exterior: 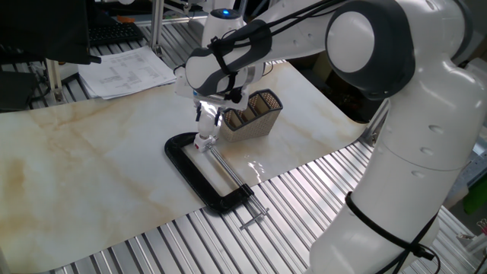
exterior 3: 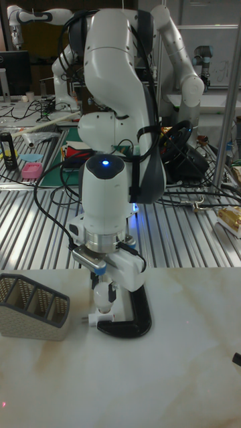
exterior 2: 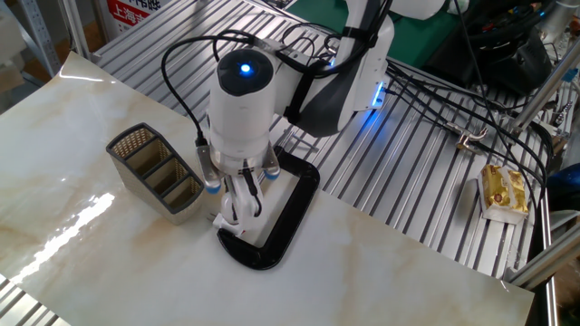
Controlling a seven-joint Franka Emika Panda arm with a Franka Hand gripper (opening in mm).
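A black C-shaped clamp [exterior: 183, 167] with a steel screw lies on the marble-patterned sheet, its screw end reaching over the slatted metal table. At the clamp's far end sits a small white fitting [exterior 3: 101, 319] with metal prongs sticking out to the left. Right above that fitting, in exterior view 3, a pale rounded piece like a bulb [exterior 3: 105, 299] stands under my gripper [exterior 3: 106, 285]. My gripper points down and its fingers come close around the pale piece. In exterior view 2 white parts blend together there, so whether the fingers press on it cannot be told.
A beige perforated holder [exterior 2: 149, 186] with open compartments stands close beside the gripper. Papers [exterior: 125, 72] lie at the sheet's far edge. A gold-and-white package [exterior 2: 503, 194] rests on the slats. Much of the marble sheet [exterior: 84, 175] is free.
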